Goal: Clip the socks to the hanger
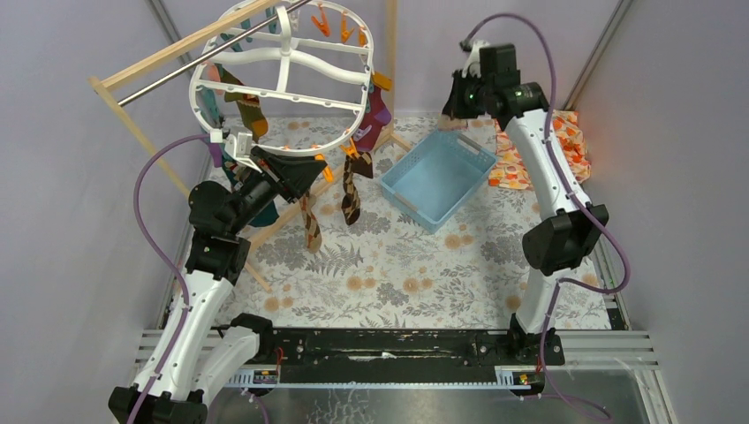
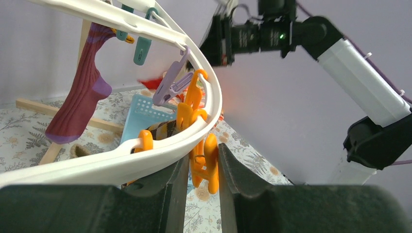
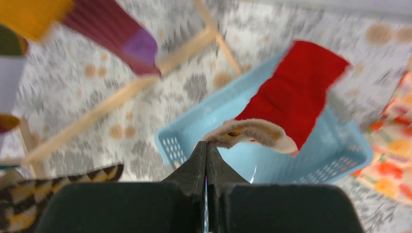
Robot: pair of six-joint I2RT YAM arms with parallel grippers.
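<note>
My left gripper is shut on an orange clip (image 2: pixel 211 160) at the rim of the white ring hanger (image 2: pixel 77 168). My right gripper is raised above the blue basket (image 1: pixel 437 181), shut on the cream cuff (image 3: pixel 250 128) of a red sock (image 3: pixel 301 87), which hangs below it, mostly hidden in the top view. Socks hang from the hanger: maroon-purple (image 1: pixel 371 119), olive (image 1: pixel 249 110), patterned brown (image 1: pixel 351 194). Several orange, purple and teal clips sit on the ring.
The wooden stand (image 1: pixel 141 137) carries the hanger. An orange floral cloth (image 1: pixel 539 159) lies right of the basket. The front middle of the patterned table (image 1: pixel 397 283) is clear.
</note>
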